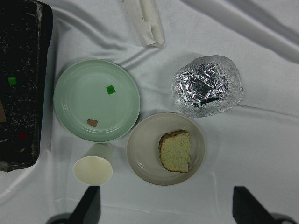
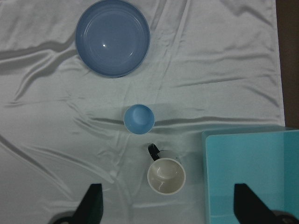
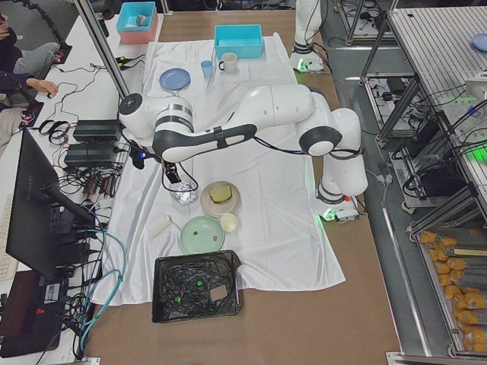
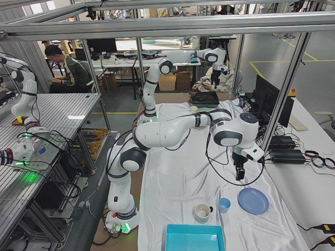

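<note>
My left gripper stands open above a beige plate [image 1: 140,158] with a bread slice [image 1: 175,151], a green plate [image 1: 81,107] with small bits, a cream cup [image 1: 93,168], a foil dish [image 1: 205,86] and a white folded item [image 1: 145,21]. My right gripper is open, high over a blue plate [image 2: 112,37], a blue cup [image 2: 138,119], a white mug [image 2: 166,176] with dark handle and a turquoise bin [image 2: 243,172]. Neither gripper has anything between its fingers.
A black lined tray [image 3: 196,289] lies at one end of the white cloth. A monitor [image 3: 34,205], cables and electronics crowd the side desk. Metal posts frame the workspace. The cloth between the two groups of dishes looks clear.
</note>
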